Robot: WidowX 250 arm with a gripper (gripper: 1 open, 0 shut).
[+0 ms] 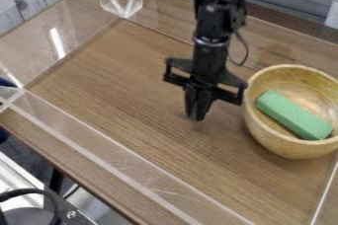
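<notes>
My gripper (197,108) hangs over the middle of the wooden table, just left of a wide wooden bowl (313,91), its fingers pointing down and shut, with nothing visible between them. A green block (294,114) lies inside the bowl at the right of the view.
The wooden table (119,120) is bare to the left and in front of the gripper. Clear plastic guards run along its edges, with a white angular shape near the back left. A dark cable or hose sits at the lower left corner.
</notes>
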